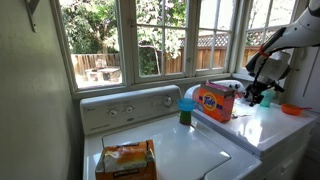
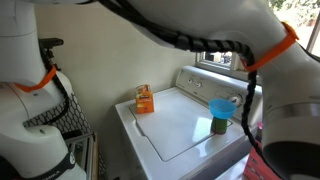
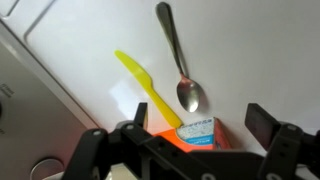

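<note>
In the wrist view, a yellow knife (image 3: 147,86) and a metal spoon (image 3: 187,92) lie apart on a white surface (image 3: 245,50). The top of an orange box (image 3: 200,134) shows below them, between the fingers' outlines in the picture. My gripper stands open, with nothing held between its fingers. In exterior view 1, the gripper (image 1: 256,92) hangs over the white machine at the right, to the right of the orange detergent box (image 1: 215,101). The cutlery is too small to make out clearly there.
A green cup (image 1: 267,98) and an orange bowl (image 1: 291,109) stand at the right. A blue bowl (image 1: 186,104) tops a green container (image 1: 185,117) on the left machine (image 1: 190,150), which also carries an orange package (image 1: 127,160). Windows line the back. Much of the left machine's top is clear.
</note>
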